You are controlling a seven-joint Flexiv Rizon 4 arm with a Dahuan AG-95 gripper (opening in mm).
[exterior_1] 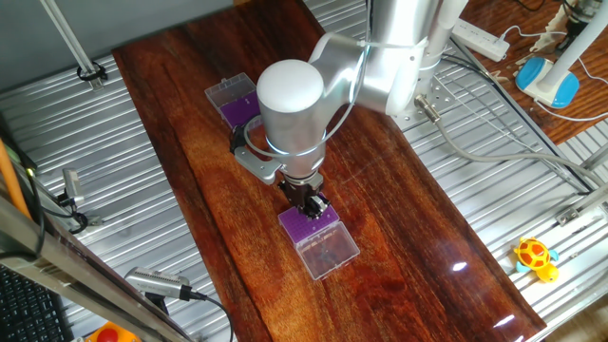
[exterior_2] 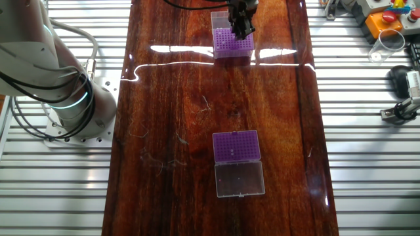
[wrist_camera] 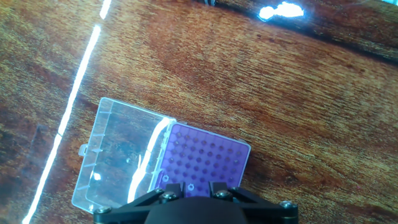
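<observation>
In the wrist view, a purple rack (wrist_camera: 202, 155) with a grid of small holes fills one half of an opened box, its clear lid (wrist_camera: 118, 158) folded out to the left. Two pale rings show in holes near the rack's lower edge. My gripper is over that edge, its fingers (wrist_camera: 218, 189) apart, with purple visible in the gap and nothing held that I can make out. From outside, the gripper (exterior_1: 316, 206) hangs just above this box; its height over the holes is hard to judge. A second purple rack (exterior_2: 236, 145) lies open, two small whitish spots in it.
The second box's clear lid (exterior_2: 239, 179) lies flat beside its rack. Bare wooden tabletop (exterior_2: 190, 98) separates the two boxes. Off the table are a toy turtle (exterior_1: 534, 255) and a clear cup (exterior_2: 387, 46).
</observation>
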